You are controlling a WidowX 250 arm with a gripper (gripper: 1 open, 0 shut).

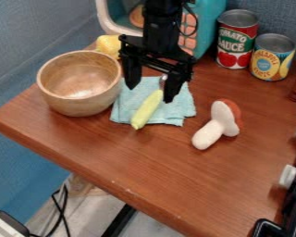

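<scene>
My black gripper [151, 85] hangs open over a folded light-blue cloth [176, 109], its two fingers apart, just above a yellow corn cob [147, 110] lying on the cloth. A wooden bowl [79, 83] sits to the left. A toy mushroom [216, 125], with white stem and red cap, lies on the table to the right of the cloth.
A yellow object [108, 43] is behind the bowl. A teal toy [203, 23] stands at the back, beside two cans [236, 40]. Black equipment [284, 201] lines the right edge. The front of the wooden table [151, 167] is clear.
</scene>
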